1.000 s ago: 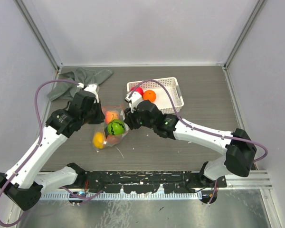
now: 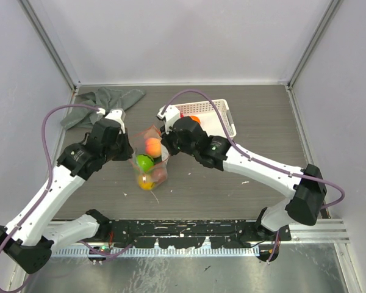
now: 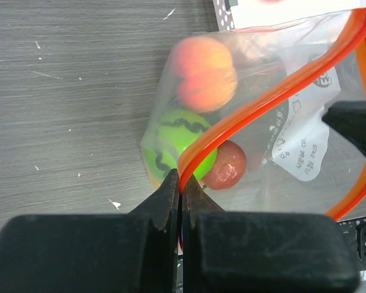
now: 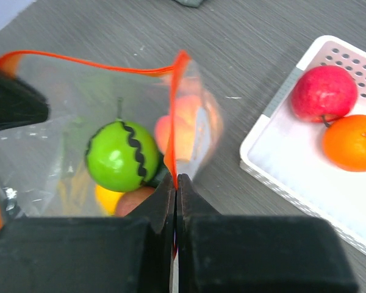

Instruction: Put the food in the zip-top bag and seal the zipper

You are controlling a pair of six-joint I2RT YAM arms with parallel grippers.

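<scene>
Between the arms hangs the clear zip top bag (image 2: 159, 177), its orange-edged mouth spread wide. Inside it lie a peach (image 2: 153, 146), a green melon (image 4: 123, 156), a brownish-red fruit (image 3: 226, 165) and a yellow fruit (image 4: 108, 198). My left gripper is shut on one side of the orange rim, which runs between its fingertips. On the opposite side, my right gripper pinches the rim's other edge. A printed white label (image 3: 304, 131) shows on the bag wall.
A white basket (image 4: 280, 177) at the back right holds a red fruit (image 4: 324, 93) and an orange (image 4: 352, 143). At the back left lies a grey cloth (image 2: 104, 101). The table's right side is otherwise clear.
The right gripper has moved up and back, its arm now covering part of the basket. The bag has drawn more upright, with its fruit shifted and bunched lower. The left arm has barely moved.
</scene>
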